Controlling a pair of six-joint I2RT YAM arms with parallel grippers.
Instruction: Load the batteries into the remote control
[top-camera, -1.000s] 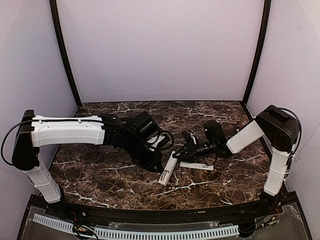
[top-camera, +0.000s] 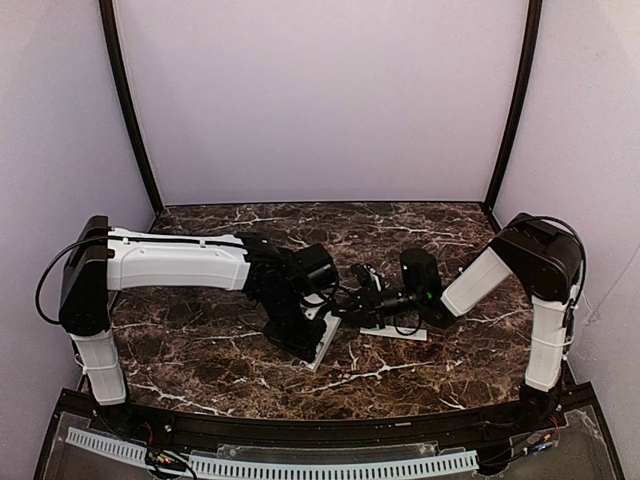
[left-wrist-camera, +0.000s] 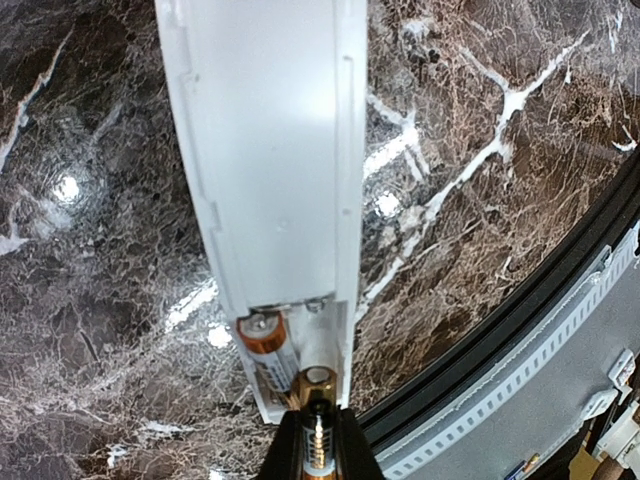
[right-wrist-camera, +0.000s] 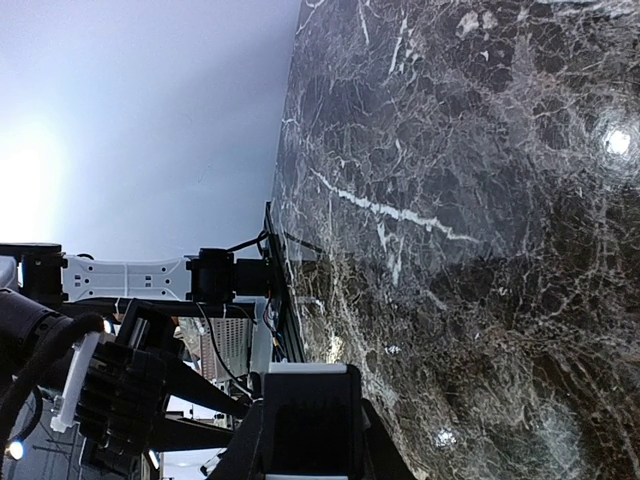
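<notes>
The white remote (top-camera: 326, 343) is off the table's middle toward the front, back facing up, battery bay (left-wrist-camera: 322, 330) exposed. One battery (left-wrist-camera: 268, 349) sits in the bay's left slot. My left gripper is shut on a second battery (left-wrist-camera: 318, 390), held over the right slot's end. My right gripper (top-camera: 358, 308) is at the remote's far end, shut on it; in the right wrist view its fingertips are mostly hidden behind a dark block.
A white strip, likely the cover (top-camera: 395, 332), lies right of the remote under the right arm. The marble table (top-camera: 220, 380) is otherwise clear, with a black rail along the front edge.
My left gripper has moved right and down over the remote's near end. The remote and right gripper have shifted slightly left.
</notes>
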